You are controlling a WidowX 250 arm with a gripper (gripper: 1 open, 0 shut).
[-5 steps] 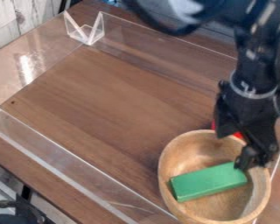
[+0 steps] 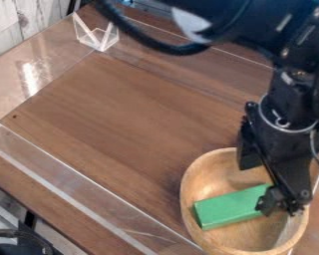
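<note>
A wooden bowl [image 2: 203, 180] sits at the lower right of the table, holding a green block [image 2: 230, 207] that lies at an angle on its bottom. My dark gripper [image 2: 265, 184] hangs over the bowl's right part, its lower tip at the block's right end. Whether the fingers are around anything is hidden by the gripper's body.
The wooden table [image 2: 109, 120] is clear in the middle and left. Clear plastic strips run along its edges. A clear plastic bracket [image 2: 97, 33] stands at the back left. A black cable arches across the top.
My gripper has come down and slightly left into the bowl over the last second, covering a red object that showed behind the bowl earlier. The green block looks unmoved.
</note>
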